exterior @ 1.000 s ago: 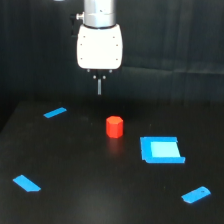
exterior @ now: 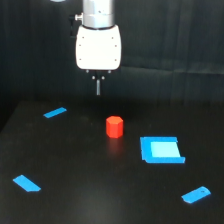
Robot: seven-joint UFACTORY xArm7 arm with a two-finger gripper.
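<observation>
A red block (exterior: 114, 127) stands alone on the black table, near its middle. My gripper (exterior: 98, 92) hangs from the arm's white housing, behind the block and a little to its left, well above the tabletop. Only one thin, narrow tip shows below the housing, so how the fingers stand is unclear. Nothing visible hangs from that tip. A pale blue square (exterior: 164, 149) framed in blue tape (exterior: 147, 149) lies to the right of the block, apart from it.
Blue tape strips mark the table at the back left (exterior: 55, 112), front left (exterior: 26, 183) and front right (exterior: 196, 195). Dark curtains (exterior: 165, 50) close off the back. Bare black tabletop surrounds the block and the square.
</observation>
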